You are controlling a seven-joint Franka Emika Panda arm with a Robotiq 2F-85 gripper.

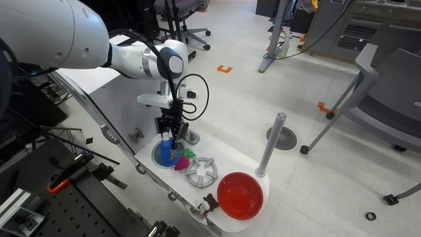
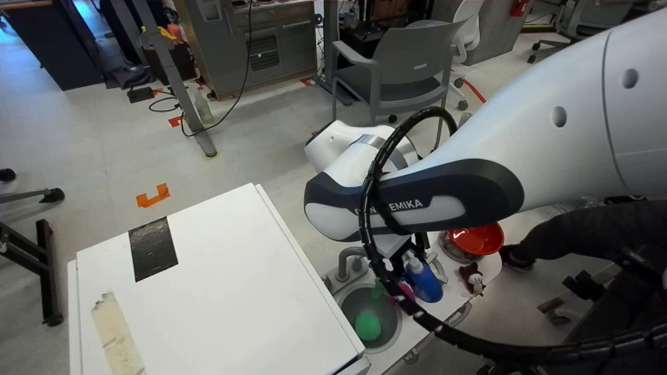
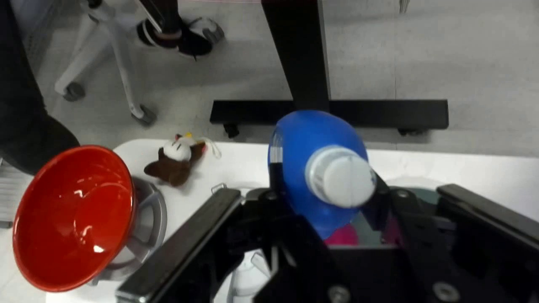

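Observation:
My gripper is shut on a blue bottle [image 3: 316, 139] with a white cap [image 3: 348, 180], its fingers on either side of the bottle. In exterior view 1 the bottle [image 1: 168, 154] overlaps the sink [image 1: 154, 152]; exterior view 2 shows it to the right of the sink [image 2: 394, 340]. Close by is a pink toy [image 1: 182, 162] with green leaves [image 1: 187, 152], partly hidden behind the bottle in the wrist view. Whether the toy touches the bottle or the counter, I cannot tell. A green ball [image 2: 367, 325] lies in the sink.
A grey burner ring [image 1: 201, 172] is bare on the white counter. Beyond it stand a red bowl [image 1: 239, 195] and a small brown-and-white plush [image 1: 208, 204]. A grey post [image 1: 271, 144] rises at the counter's end, and a faucet [image 1: 192, 137] is behind the sink.

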